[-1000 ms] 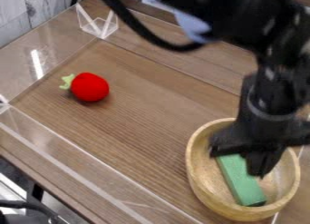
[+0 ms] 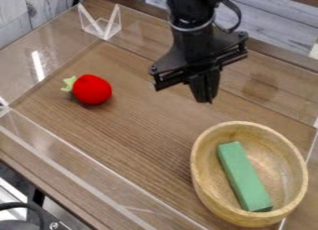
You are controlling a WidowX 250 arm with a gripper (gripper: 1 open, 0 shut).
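My black gripper (image 2: 192, 71) is raised over the back middle of the wooden table (image 2: 125, 150), shut, with nothing visible between its fingers. A green block (image 2: 243, 176) lies in a pale wooden bowl (image 2: 205, 206) at the lower right. A red object with a green top (image 2: 92, 89), like a strawberry or tomato, sits at the left.
A small clear plastic holder (image 2: 99, 21) stands at the back left. The middle and front left of the table are clear. Dark cables lie beyond the table's lower-left corner.
My gripper has moved up and back, away from the bowl toward the table's back middle. The green block remains in the bowl.
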